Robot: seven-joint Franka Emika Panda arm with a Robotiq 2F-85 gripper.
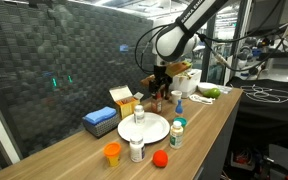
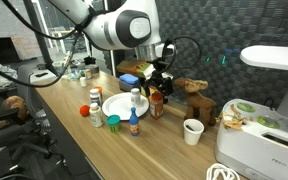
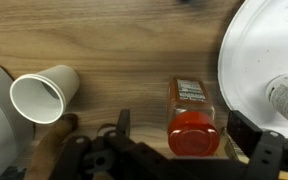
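Note:
A bottle with an orange-red cap (image 3: 193, 134) and a brown label stands upright on the wooden table. In the wrist view, my gripper is open, one dark finger (image 3: 123, 124) to the left of the bottle and the other (image 3: 233, 121) close on its right. From the second outside view, the gripper (image 2: 158, 92) is around the top of the brown bottle (image 2: 156, 107). Whether either finger touches it cannot be told.
A white plate (image 3: 230, 68) with a white-capped bottle (image 3: 286, 98) lies right beside the bottle. On the other side are a white cup (image 2: 193, 130) and a brown toy moose (image 2: 199, 100). A blue bottle (image 2: 134, 123) stands nearby, with a toaster (image 2: 259, 150) beyond the cup.

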